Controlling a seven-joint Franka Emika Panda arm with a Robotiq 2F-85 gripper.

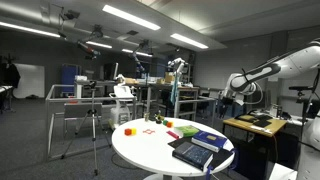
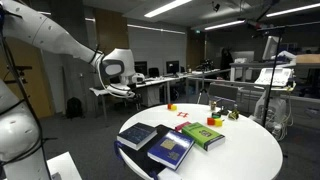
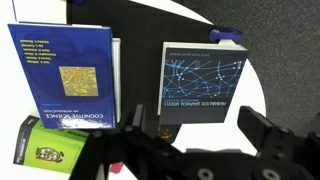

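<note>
My gripper stands open above the table, with nothing between its fingers. Ahead of the fingers in the wrist view lies a dark book, Probabilistic Graphical Models (image 3: pixel 200 88), with a blue line pattern on its cover. A blue book, Cognitive Science (image 3: pixel 68 78), lies to its left, and a green book (image 3: pixel 48 148) is partly cut off at the lower left. In exterior view 2 the gripper (image 2: pixel 130 93) hangs well above the dark book (image 2: pixel 137 137); the blue book (image 2: pixel 171 150) and green book (image 2: pixel 201 136) lie farther right.
A black sheet (image 3: pixel 145 22) lies under the books near the edge of the white round table (image 2: pixel 245 155). Small coloured blocks (image 2: pixel 215 122) and bottles stand farther back. The table's right side is bare in exterior view 2.
</note>
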